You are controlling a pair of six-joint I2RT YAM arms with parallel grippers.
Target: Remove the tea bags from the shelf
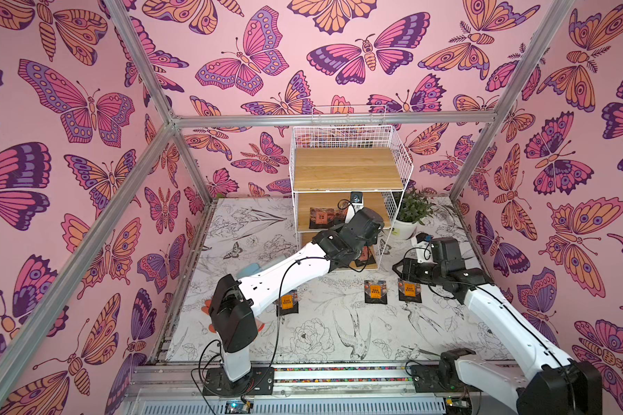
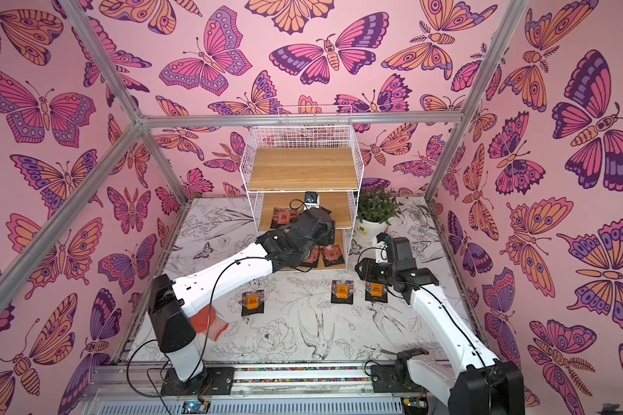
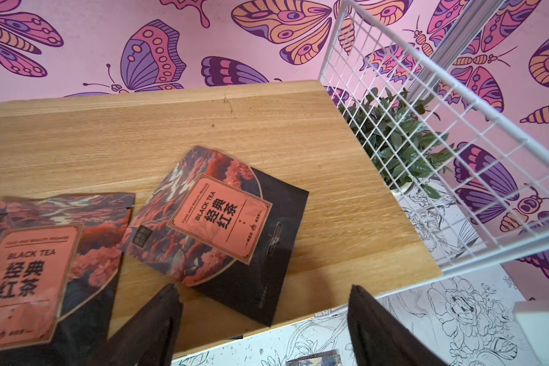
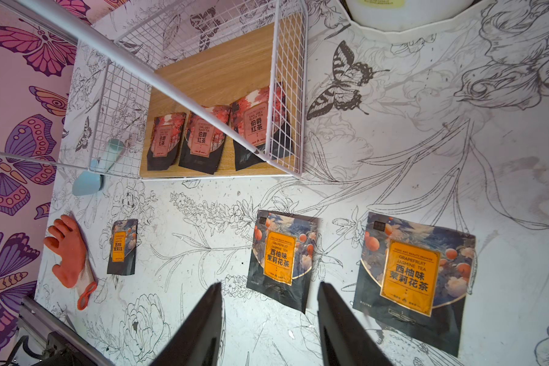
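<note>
On the middle shelf lie black tea bags with red labels; one tea bag (image 3: 225, 219) is turned askew near the front edge, and another tea bag (image 3: 33, 268) lies left of it. My left gripper is open at that shelf's front edge, nothing between its fingers, the askew bag just ahead. Three red-labelled tea bags (image 4: 202, 143) rest on the bottom shelf (image 4: 225, 61). On the table lie three orange-labelled tea bags, one left (image 2: 252, 302), one central (image 2: 342, 291) and one right (image 2: 376, 291). My right gripper hangs above the table, its fingers apart and empty.
The white wire rack's top shelf (image 1: 346, 168) is bare. Its mesh side (image 3: 445, 134) rises right of the middle shelf. A potted plant (image 2: 373, 214) stands right of the rack. An orange hand-shaped object (image 4: 70, 253) lies at the table's left. The front table is mostly clear.
</note>
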